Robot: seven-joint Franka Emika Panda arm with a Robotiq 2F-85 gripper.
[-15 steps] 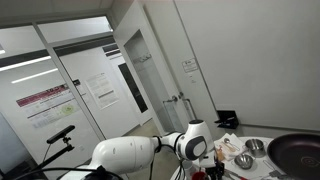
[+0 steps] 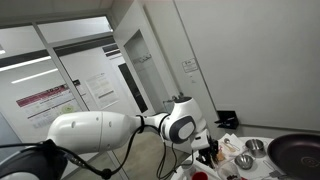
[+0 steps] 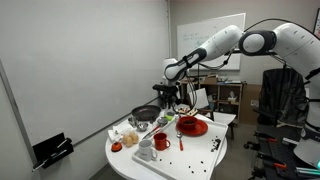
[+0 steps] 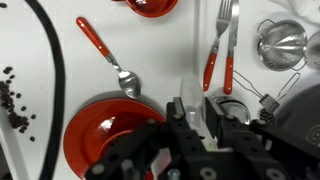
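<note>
In the wrist view my gripper is shut on a pale, whitish object (image 4: pixel 190 92), whose kind I cannot make out. Beneath it spreads the white table. A red-handled spoon (image 4: pixel 129 83) lies to the left of the held object, and a red-handled fork (image 4: pixel 209 73) and a red-handled knife (image 4: pixel 230 66) lie to its right. A red plate (image 4: pixel 82 122) is at the lower left, partly hidden by my gripper. In the first exterior view the gripper (image 2: pixel 207 154) hangs over the table's near side; what it holds is unclear there.
Metal bowls (image 2: pixel 256 147) and a dark pan (image 2: pixel 297 154) stand to the right. A metal strainer (image 4: pixel 282 43) lies right of the cutlery. Red cups (image 3: pixel 162 143), a tomato (image 3: pixel 116 147) and a tray with dark beans (image 4: pixel 12 103) are also around.
My arm has risen in the first exterior view and shifted slightly left, lifting the gripper higher above the table. The bowls and pan have stayed in place.
</note>
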